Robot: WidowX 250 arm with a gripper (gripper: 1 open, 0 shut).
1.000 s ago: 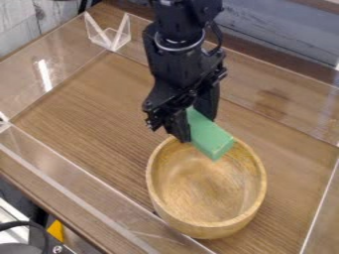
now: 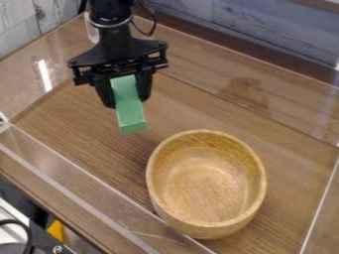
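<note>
My black gripper point(image 2: 125, 75) hangs in the upper left of the camera view, shut on a green block point(image 2: 130, 107), which it holds upright above the wooden floor of the workspace. A wooden bowl point(image 2: 207, 196) stands at the lower right, empty, apart from the block and to its right.
The wooden surface point(image 2: 245, 84) is otherwise clear on the right and in the middle. Pale walls and edges line the back and left, with dark cables at the bottom left corner.
My gripper has moved left and back with the green block, away from above the bowl. The bowl stays where it was.
</note>
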